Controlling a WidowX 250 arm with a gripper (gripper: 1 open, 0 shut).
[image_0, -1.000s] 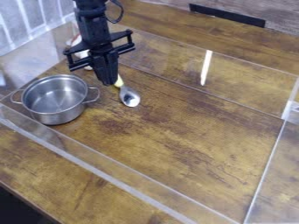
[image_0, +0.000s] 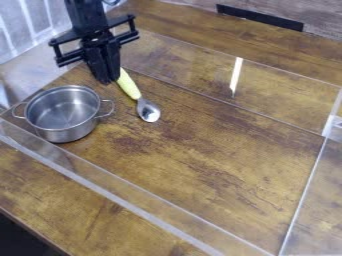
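My black gripper (image_0: 92, 58) hangs at the upper left, above and behind a steel pot (image_0: 63, 114) with loop handles. To its right lies a spoon (image_0: 148, 109) with a pale yellow handle, its bowl toward the front. The fingers are spread at least partly, and I see nothing held between them, though the dark shapes are hard to read.
A wooden table (image_0: 214, 180) fills the view, largely clear at the centre and right. A white strip (image_0: 235, 76) stands out at the back right, and clear panels edge the work area.
The gripper has moved up and to the left, away from the spoon, showing more of its yellow handle. The pot and spoon look unmoved.
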